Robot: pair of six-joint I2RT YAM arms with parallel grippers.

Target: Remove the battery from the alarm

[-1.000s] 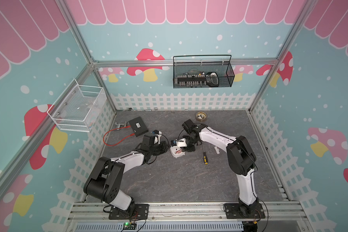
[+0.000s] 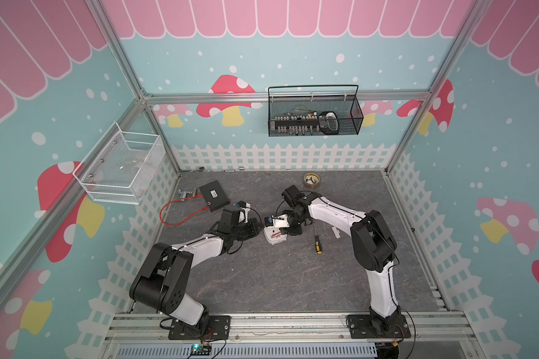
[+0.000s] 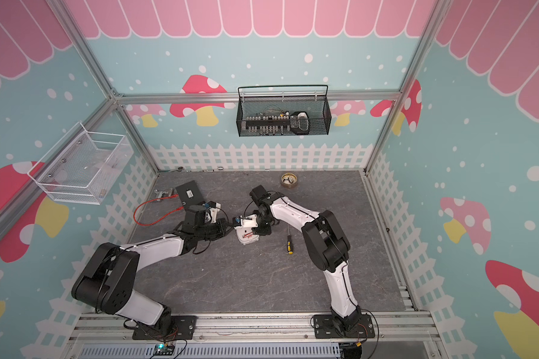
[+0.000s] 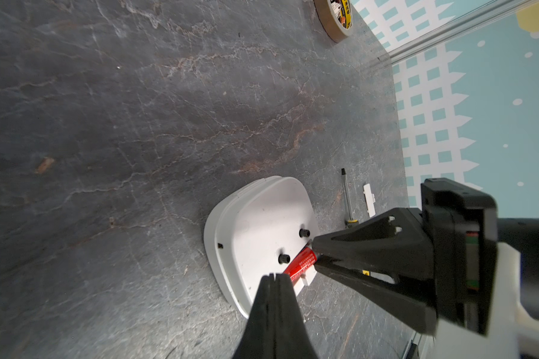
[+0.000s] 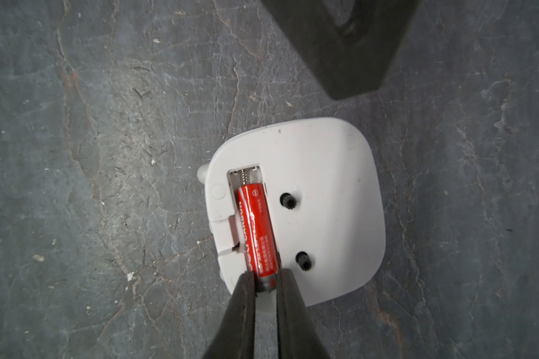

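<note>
The white alarm [image 5: 341, 173] lies on the table, battery compartment up, with a red battery [image 5: 254, 218] in it and a spring showing at one end. My right gripper is over the compartment, its fingertips slightly apart at the battery's end; whether they touch it is unclear. Just left of the alarm, my left gripper is shut, with nothing showing between its fingers.
A screwdriver [image 2: 318, 245] and a small white piece [image 2: 336, 232] lie to the right. A tape roll [image 2: 312, 176] sits at the back. A dark box [image 2: 212, 191] with red leads is at back left. The front table is clear.
Both arms and the alarm look unchanged in the top left view over the last second.
</note>
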